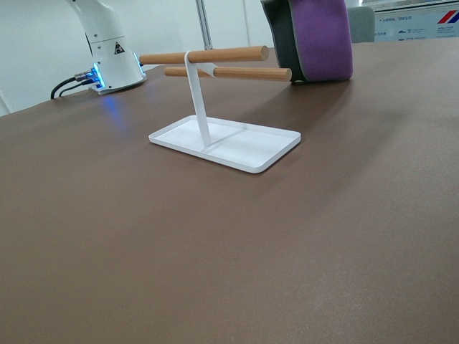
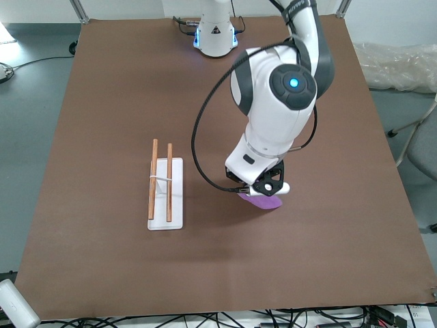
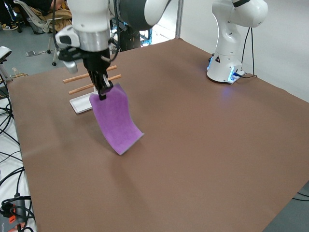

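A purple cloth (image 3: 116,121) hangs from my gripper (image 3: 102,89), which is shut on it. In the top view the cloth (image 1: 320,39) is raised beside the stand, dark along one side. The white stand (image 2: 175,198), with two horizontal wooden bars (image 1: 244,54) over a rectangular tray, stands to the left of the gripper in the left view. In that view my arm covers most of the cloth, leaving only a purple corner visible, and the fingertips are hidden.
The brown table (image 2: 102,239) is otherwise mostly clear. My white robot base (image 3: 222,67) stands at the back, and cables lie along the table's near edge in the left view.
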